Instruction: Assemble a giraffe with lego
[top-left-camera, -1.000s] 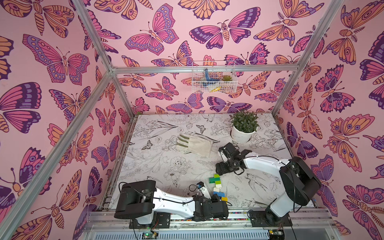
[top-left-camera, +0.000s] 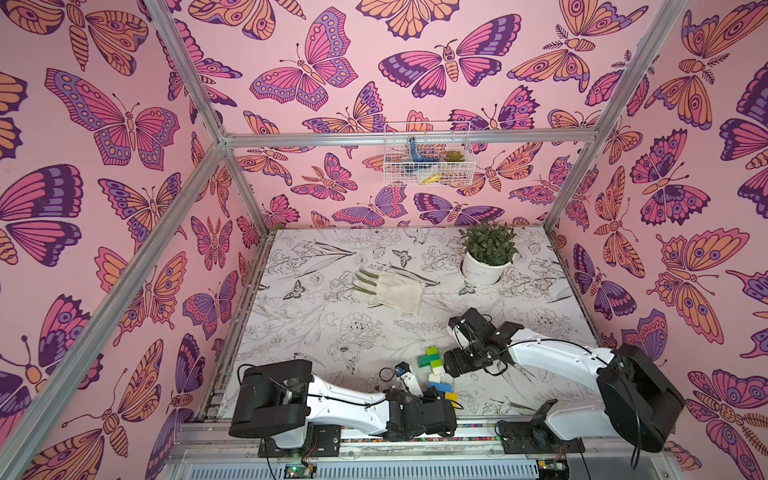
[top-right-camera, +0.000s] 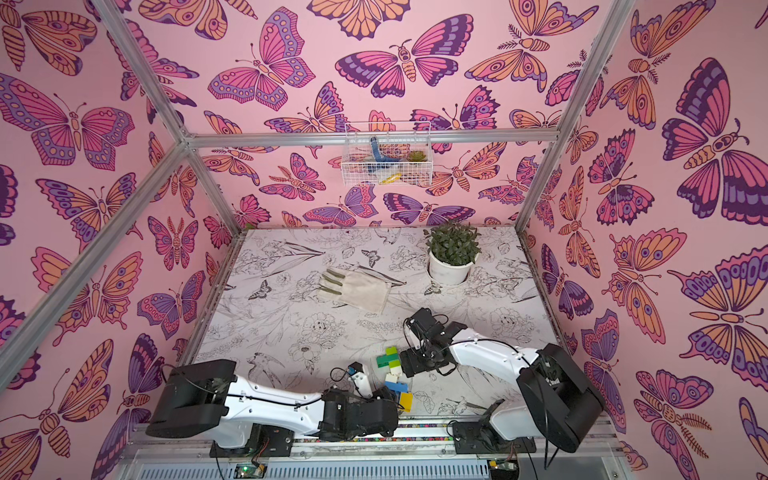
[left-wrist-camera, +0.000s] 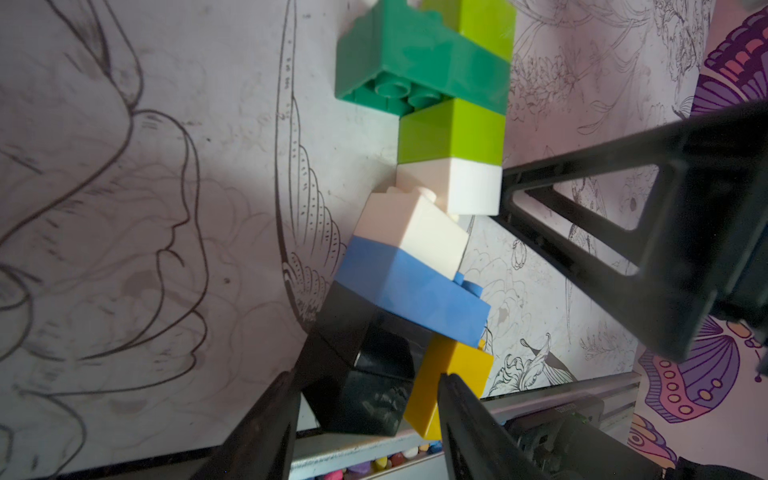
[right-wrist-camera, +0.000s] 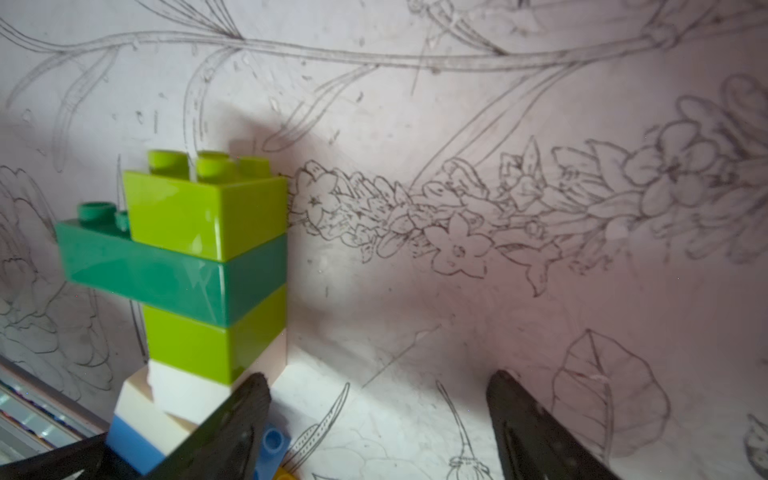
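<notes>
The brick build lies near the table's front. In the left wrist view it runs from a light green brick (left-wrist-camera: 484, 24) through a dark green brick (left-wrist-camera: 436, 60), another light green one (left-wrist-camera: 452, 132) and two white bricks (left-wrist-camera: 416, 228) to a blue brick (left-wrist-camera: 412, 276), black bricks (left-wrist-camera: 372, 364) and a yellow brick (left-wrist-camera: 452, 372). The white bricks meet at an angle, studs showing between them. My left gripper has its fingers apart on either side of the black bricks; whether they press is unclear. My right gripper is open beside the build, bare table between its fingers.
Behind the bricks lies a pale glove (top-left-camera: 396, 289). A potted plant (top-left-camera: 486, 252) stands at the back right, and a wire basket (top-left-camera: 429, 164) hangs on the rear wall. The table's left is free. Both grippers are close together.
My right arm has shifted right and forward toward the table's front, close beside the white bricks. The left arm looks unmoved.
</notes>
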